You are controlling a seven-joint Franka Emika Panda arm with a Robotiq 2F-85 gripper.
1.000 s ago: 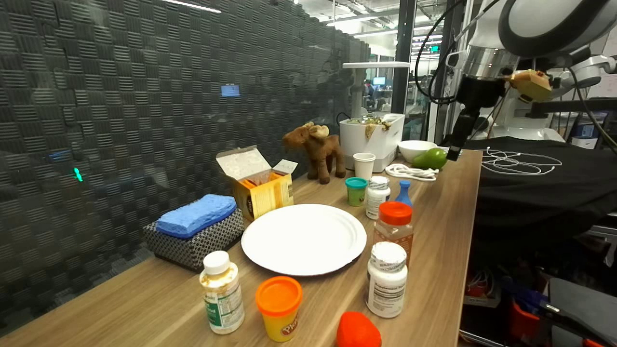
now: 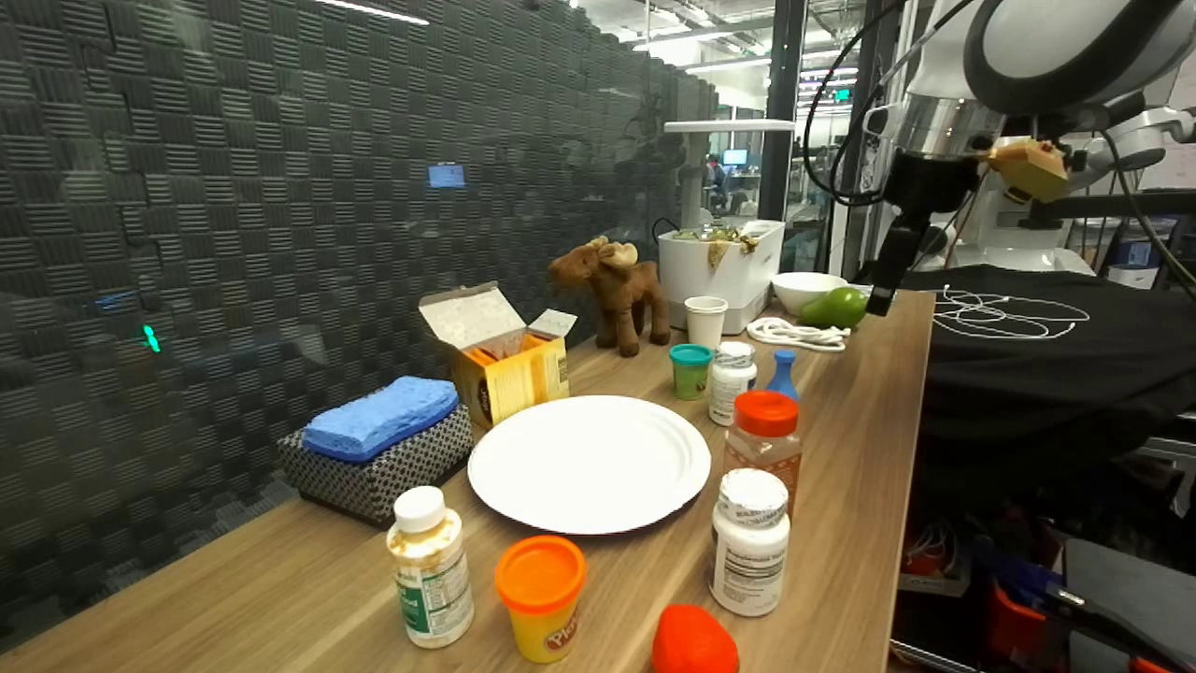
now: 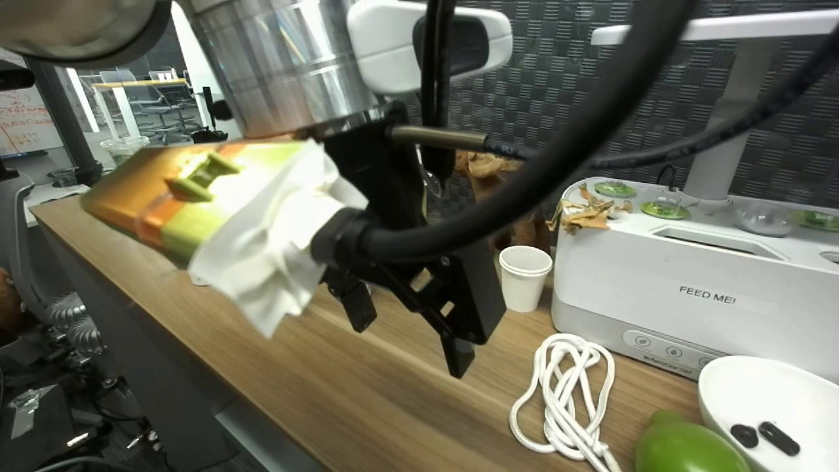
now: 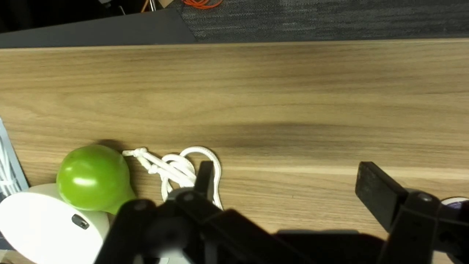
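Observation:
My gripper stands open above the wooden table (image 4: 281, 96), its two fingers wide apart and only bare wood seen between them. In the second exterior view the gripper (image 3: 409, 346) hangs over the table's near part, clear of the surface. A coiled white rope (image 4: 178, 169) lies below, partly hidden by one finger in the wrist view. Beside the rope is a green pear-shaped thing (image 4: 94, 176), touching or overlapping a white bowl (image 4: 39, 224) that holds small dark pieces.
A white planter box (image 3: 668, 275) and paper cups (image 3: 524, 275) stand behind the rope. Farther along the table are a white plate (image 2: 589, 462), a yellow box (image 2: 521, 376), a stuffed moose (image 2: 628, 293) and several bottles and tubs. Bare wood runs along the table's open edge.
My gripper has shifted very slightly in the exterior view. The objects on the table have not moved.

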